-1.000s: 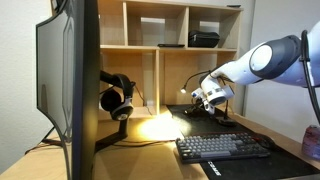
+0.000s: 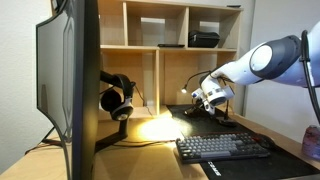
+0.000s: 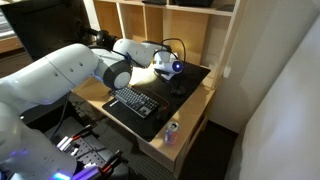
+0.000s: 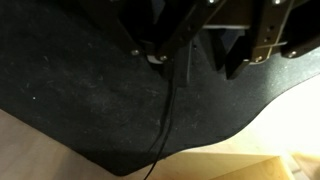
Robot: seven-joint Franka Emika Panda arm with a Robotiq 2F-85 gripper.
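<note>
My gripper enters from the top edge of the wrist view, above a black desk mat. Its dark fingers stand apart, with a gap between them. Close to the left-hand finger is a slim dark piece, from which a thin black cable runs down past the mat's edge. Whether that piece touches the finger cannot be made out. In exterior view 1 the gripper is low over the back of the mat, its fingertips lost against dark things there.
A grey keyboard lies on the mat in front of the arm. A large monitor fills the left side, with headphones behind it. Wooden shelves close off the back; a lit patch of desk is bare.
The arm stays nearly in place over the back of the mat across the exterior frames. Any finger movement is too small to see there.
</note>
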